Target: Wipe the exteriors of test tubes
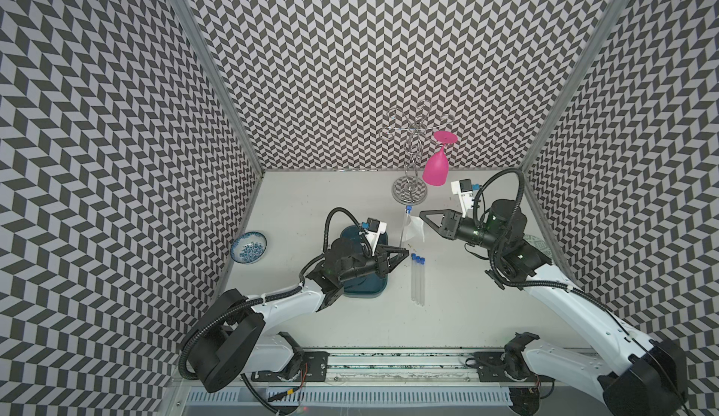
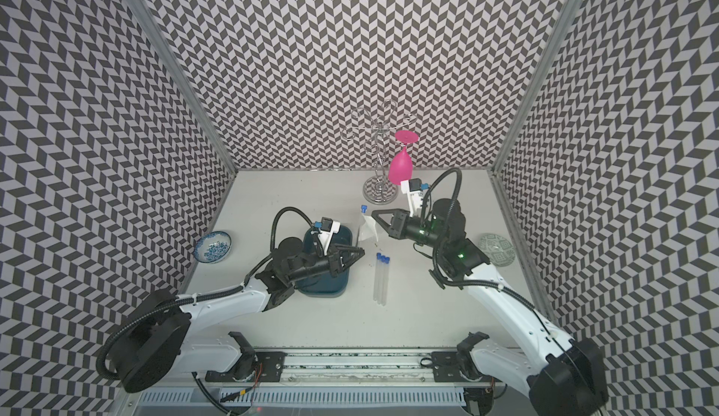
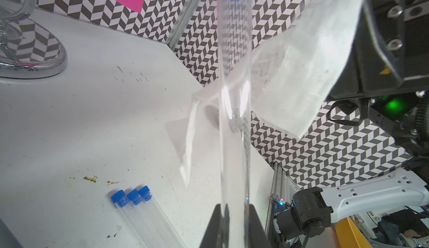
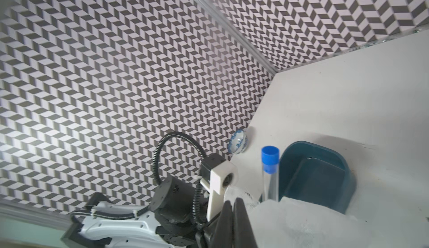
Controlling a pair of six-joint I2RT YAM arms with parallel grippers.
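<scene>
A clear test tube with a blue cap (image 3: 234, 69) stands upright in my left gripper, which is shut on its lower part. My right gripper (image 1: 421, 214) is shut, with a thin white tissue (image 3: 303, 65) hanging from its fingertips. That tissue spreads behind the tube in the left wrist view and hides the tube's lower length in the right wrist view, where the blue cap (image 4: 270, 156) shows above it. Whether tissue and glass touch, I cannot tell. Three more capped tubes (image 1: 418, 285) lie side by side on the table.
Behind and under my left arm is a dark teal bin (image 4: 308, 152). At the back stands a chrome rack (image 1: 409, 190) with a pink glass (image 1: 436, 169) hanging upside down. A blue-patterned bowl (image 1: 248, 247) sits far left, a pale green dish (image 2: 497, 249) far right. The front table is mostly clear.
</scene>
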